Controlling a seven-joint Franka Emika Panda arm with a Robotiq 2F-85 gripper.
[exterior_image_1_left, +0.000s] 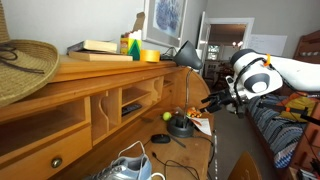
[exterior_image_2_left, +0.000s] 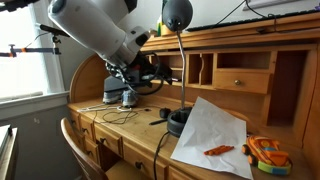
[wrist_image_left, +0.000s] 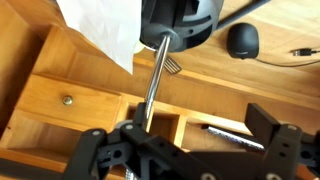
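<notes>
My gripper is open in the wrist view, its dark fingers (wrist_image_left: 108, 147) set wide apart with nothing held between them. In exterior view 2 the gripper (exterior_image_2_left: 168, 77) hangs in the air above the wooden desk (exterior_image_2_left: 128, 122). A dark round container (exterior_image_2_left: 178, 122) stands on that desk, beside the lamp's thin pole (wrist_image_left: 157, 72). White paper (exterior_image_2_left: 210, 138) lies to the right of the container, with a small orange item (exterior_image_2_left: 218, 150) on it. In the wrist view a black computer mouse (wrist_image_left: 243, 40) lies to the right of the container (wrist_image_left: 182, 32).
The lamp head (exterior_image_2_left: 177, 14) and its upright pole stand close to the arm. A colourful toy (exterior_image_2_left: 268, 155) sits near the desk's right end. Shoes (exterior_image_1_left: 127, 167) occupy the other end. A green ball (exterior_image_1_left: 167, 116) lies near the shelf compartments. A chair (exterior_image_2_left: 85, 150) stands in front.
</notes>
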